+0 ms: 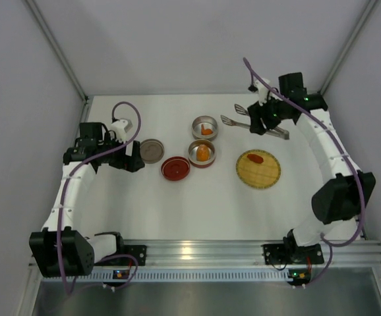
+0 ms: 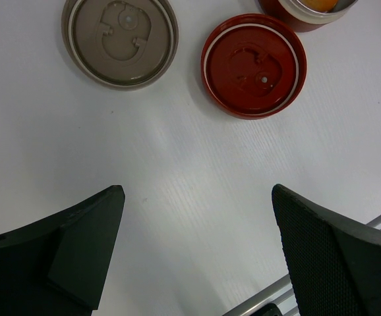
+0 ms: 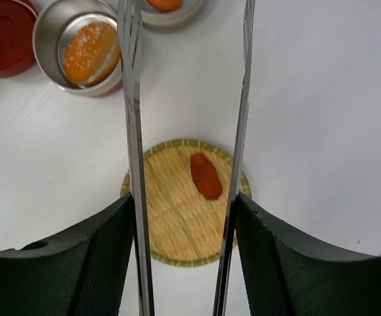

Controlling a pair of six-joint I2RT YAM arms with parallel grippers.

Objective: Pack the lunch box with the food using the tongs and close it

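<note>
My right gripper is part open on a pair of metal tongs (image 1: 233, 122), with one finger against each arm. The tongs' slotted tips are spread, with nothing between them. In the right wrist view their long arms run up past the frame. The grey-rimmed bowl (image 1: 205, 135) holds a small orange-red piece of food (image 1: 206, 130). In front of it, the red bowl (image 1: 194, 161) contains a larger orange piece (image 1: 203, 153). One reddish piece (image 3: 206, 176) lies on the round woven board (image 3: 171, 217). My left gripper stands open and empty over bare table.
A grey-brown lid (image 2: 121, 69) and a red lid (image 2: 253, 76) lie flat between my left gripper and the bowls. The table's front middle (image 1: 194, 214) is clear. A metal rail (image 1: 204, 249) runs along its front edge.
</note>
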